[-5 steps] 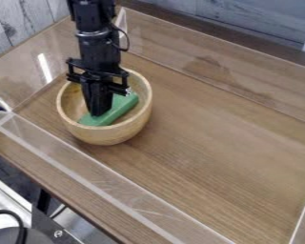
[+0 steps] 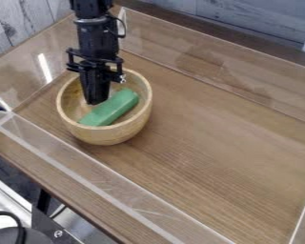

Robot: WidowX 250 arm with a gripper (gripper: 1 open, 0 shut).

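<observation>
A wooden bowl [image 2: 131, 131] sits on the table at the left of the camera view, holding a green oblong object [image 2: 111, 110] that lies slanted inside it. My black gripper [image 2: 95, 95] reaches down from the top of the view into the back left of the bowl, just above and beside the green object's upper left. It looks shut, with nothing visible between its fingers, though the tips are partly dark and hard to make out.
The wooden table [image 2: 219, 162] is clear to the right of and in front of the bowl. Pale panels stand along the back and upper right edges. A black cable lies at the lower left corner.
The gripper and arm have moved slightly up and back over the last second. The green object shows a little more, and the bowl stays about where it was.
</observation>
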